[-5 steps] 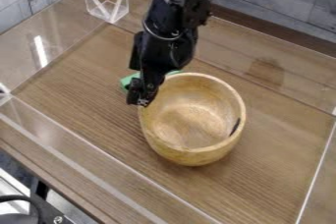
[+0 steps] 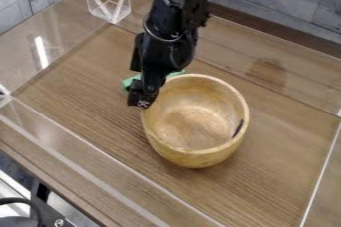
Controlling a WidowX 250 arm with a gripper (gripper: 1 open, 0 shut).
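Note:
The black arm reaches down from the top centre of the camera view, with its gripper (image 2: 144, 90) low at the left rim of a wooden bowl (image 2: 192, 141). The gripper stands open. Behind it, a green object (image 2: 160, 75) lies on the table at the bowl's back left, partly hidden by the arm and gripper. The bowl looks empty apart from a small dark mark or thin item at its right inner wall, too small to tell.
The wooden table (image 2: 74, 121) is clear to the left, right and front. A translucent angular object (image 2: 107, 2) stands at the back left. A black cable lies at the lower left corner.
The arm has shifted very slightly, its upper part a little to the left. The bowl and green object look unchanged.

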